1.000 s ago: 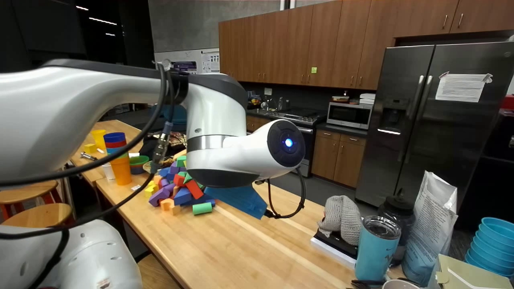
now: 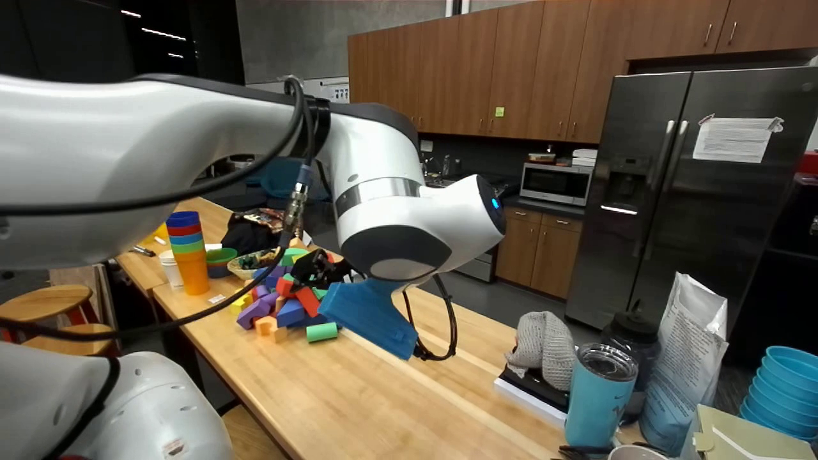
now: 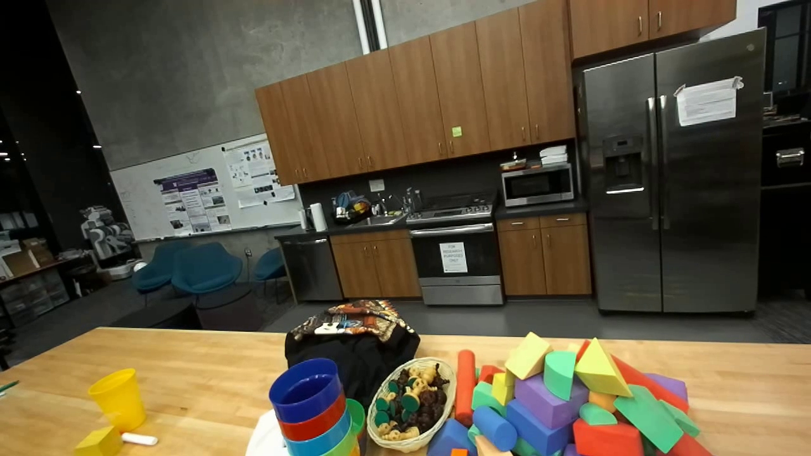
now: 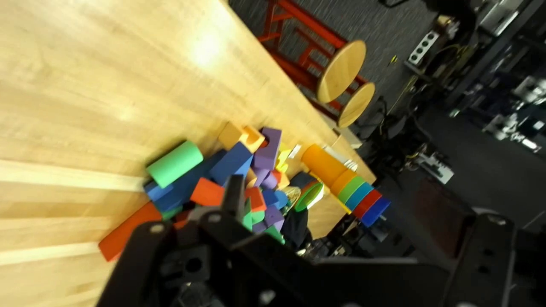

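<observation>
A heap of coloured toy blocks lies on the wooden table (image 2: 360, 391), with a green cylinder (image 2: 321, 332) at its near edge. My gripper (image 2: 322, 268), dark and partly hidden behind the blue-covered wrist, hangs over the heap in exterior view 1. In the wrist view its dark body fills the bottom, and a finger (image 4: 234, 197) overlaps the blocks; how the fingers stand is unclear. Near it there show a red block (image 4: 207, 192), a blue block (image 4: 231, 163) and the green cylinder (image 4: 175, 163). No gripper appears in exterior view 2.
Stacked cups (image 2: 188, 253) and a wicker basket (image 3: 411, 406) of small figures stand beside the heap. A turquoise tumbler (image 2: 600, 391), a grey knitted item (image 2: 544, 349) and a bag (image 2: 684, 368) occupy the table's right end. The middle is bare.
The wrist has turned, its lit end swinging away to the right. The forearm is higher, and the black gripper now shows over the blocks. The blocks look unmoved.
</observation>
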